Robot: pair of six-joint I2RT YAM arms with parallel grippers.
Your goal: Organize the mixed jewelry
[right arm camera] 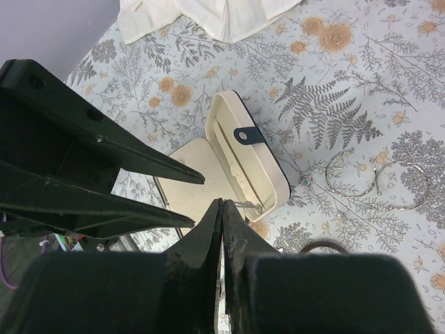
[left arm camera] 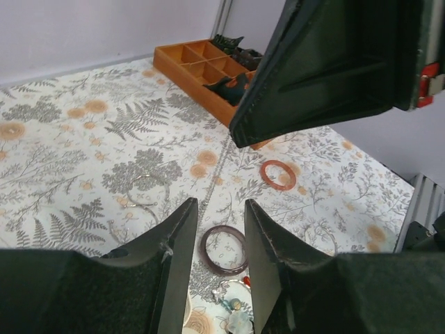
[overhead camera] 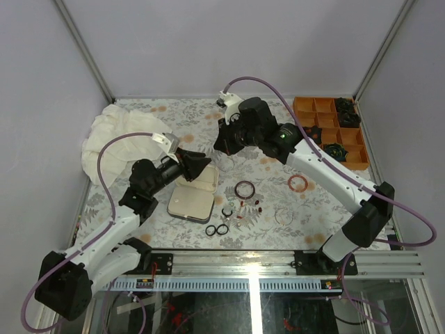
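My left gripper is open, with a clear gap between its fingertips. In the top view it hangs over the lid of an open cream jewelry box (overhead camera: pixel 191 203). Close to it on the right, my right gripper (overhead camera: pixel 221 147) is raised above the table. The right wrist view shows this gripper shut; a thin silvery strip (right arm camera: pixel 247 204) shows beside its tips, and I cannot tell whether it is held. On the cloth lie a dark brown bangle (overhead camera: pixel 245 190), a red bangle (overhead camera: pixel 297 183), two black rings (overhead camera: pixel 222 229), small red pieces (overhead camera: pixel 257 202) and thin silver bracelets (right arm camera: pixel 402 186).
A orange-brown compartment tray (overhead camera: pixel 323 125) stands at the back right, with dark items in some compartments. White crumpled cloth (overhead camera: pixel 111 142) lies at the back left. Both grippers are close together; the right part of the table is mostly free.
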